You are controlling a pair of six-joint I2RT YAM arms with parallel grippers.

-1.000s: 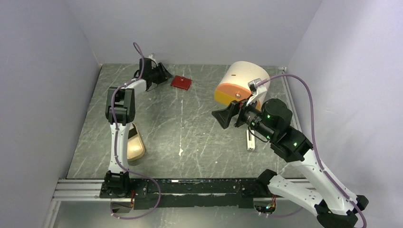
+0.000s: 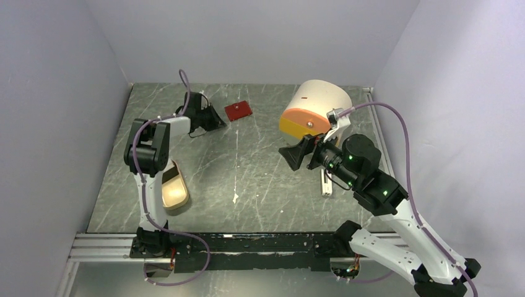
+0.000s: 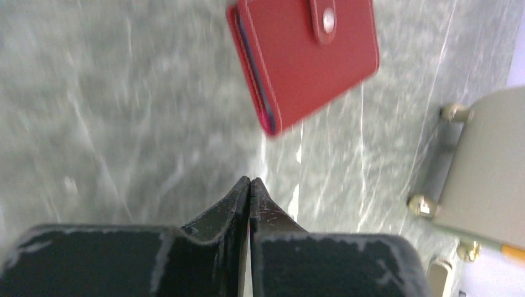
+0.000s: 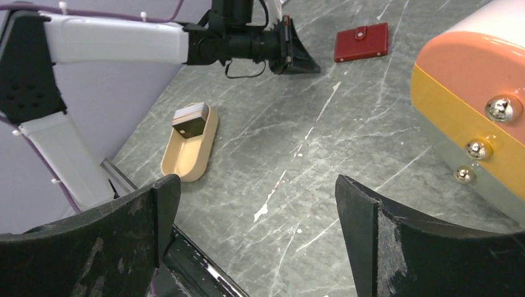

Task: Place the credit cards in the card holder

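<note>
The dark red card holder lies flat near the back of the table, slightly turned, its snap strap on top. In the left wrist view the holder shows a dark slit along its near-left edge. My left gripper is just left and in front of it, apart from it. Its fingertips meet, and no card shows between them. A stack of cards leans in the beige tray at the left. My right gripper hangs open and empty over the right side of the table.
A white, orange and yellow rounded object on metal knobs stands at the back right. In front of it lies a small white item. The middle of the table is clear.
The card holder has turned and shifted slightly right. Now the holder is tilted with its right end farther back, and my left gripper has moved toward the front off it.
</note>
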